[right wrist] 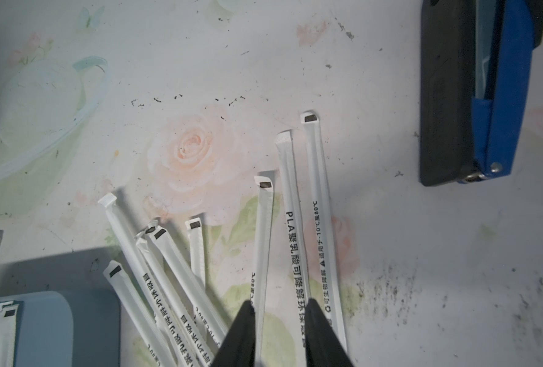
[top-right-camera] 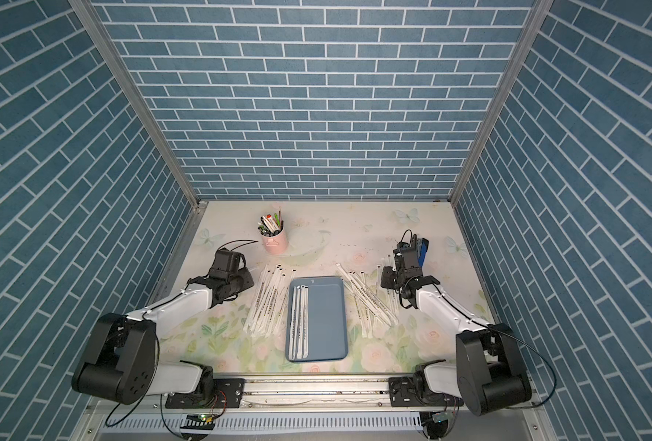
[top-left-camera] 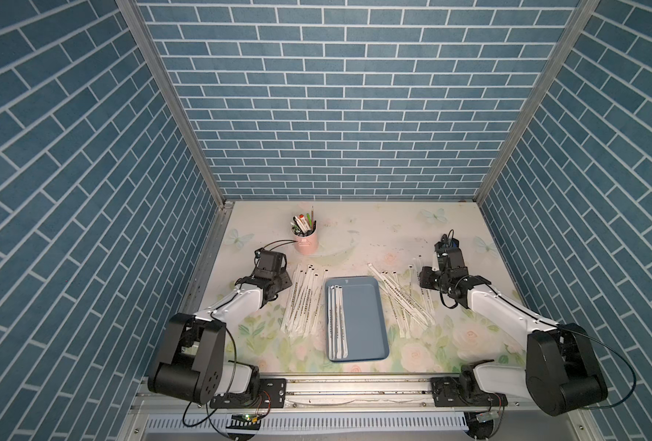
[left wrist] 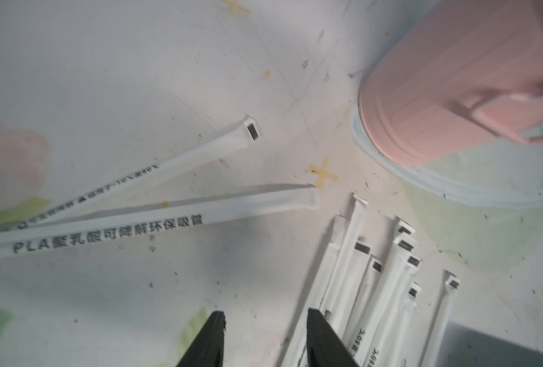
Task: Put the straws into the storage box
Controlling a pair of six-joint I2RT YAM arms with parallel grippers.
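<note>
The blue-grey storage box [top-left-camera: 366, 323] lies at the middle of the table's front, with several white wrapped straws [top-left-camera: 337, 323] along its left side. To its left is a bunch of straws [top-left-camera: 307, 297]; another, crossed pile [top-left-camera: 405, 300] lies on its right. My left gripper hovers left of the left bunch, its fingers apart and empty. Two separate straws [left wrist: 161, 220] lie beyond it in the left wrist view. Over the right-hand straws, my right gripper is part open, its fingertips above a lettered straw [right wrist: 293, 238]; no grip on it shows.
A pink cup [top-left-camera: 306, 241] with pens stands behind the left bunch. A blue and black stapler [right wrist: 485, 91] lies behind the right gripper. The table's back middle is clear.
</note>
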